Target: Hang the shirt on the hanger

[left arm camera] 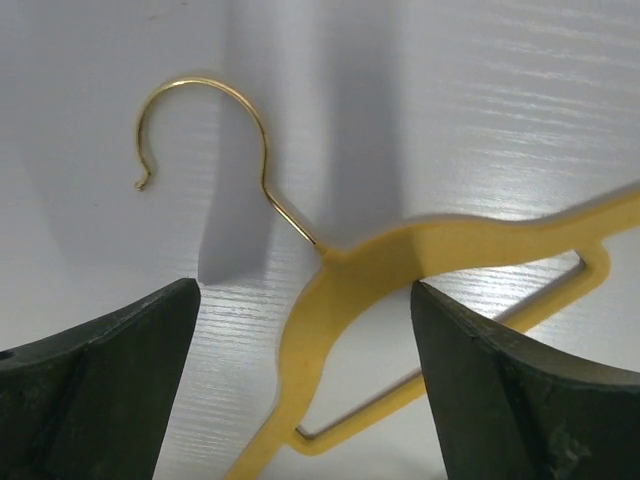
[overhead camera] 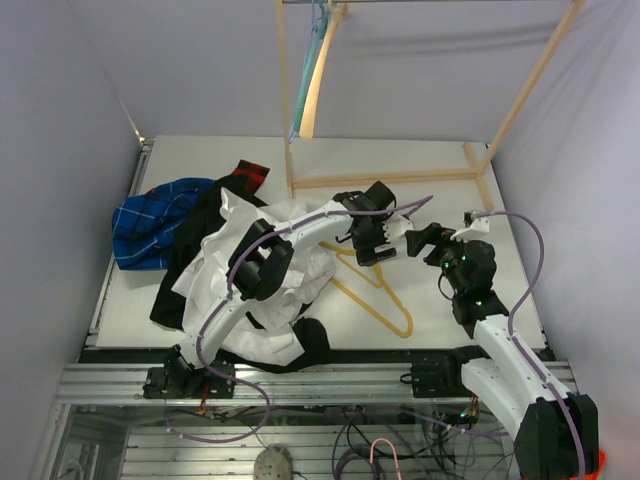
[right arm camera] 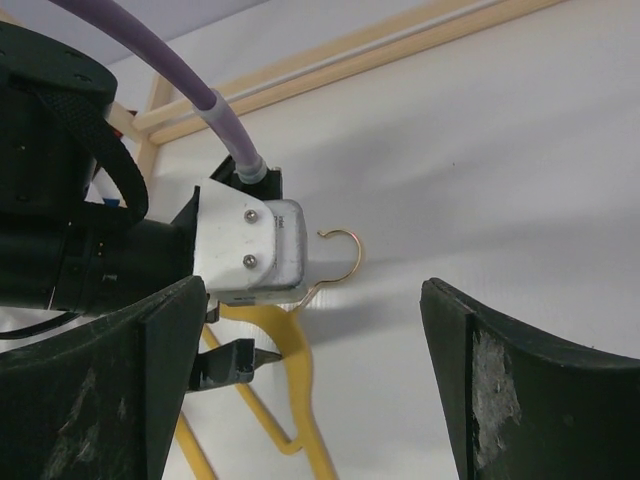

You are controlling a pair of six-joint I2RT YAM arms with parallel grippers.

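Note:
The yellow hanger [overhead camera: 395, 311] lies flat on the white table, part of it under my left arm. In the left wrist view its neck [left arm camera: 375, 265] and thin gold hook [left arm camera: 262, 135] show between and beyond the spread fingers. My left gripper [overhead camera: 382, 257] hovers over the neck, open and holding nothing. Off to the right, my right gripper [overhead camera: 418, 241] stands open as well; in the right wrist view part of the yellow hanger shows between its fingers, with the hook [right arm camera: 358, 252] further off. A crumpled white shirt [overhead camera: 265, 345] is spread on the left, partly covered by my left arm.
Beneath and beside the white cloth lies black fabric [overhead camera: 172, 300], and a blue plaid garment [overhead camera: 155, 225] is bunched at the far left. A wooden rack bar [overhead camera: 400, 178] crosses the back; hangers [overhead camera: 316, 80] hang overhead. Table right of the hanger is clear.

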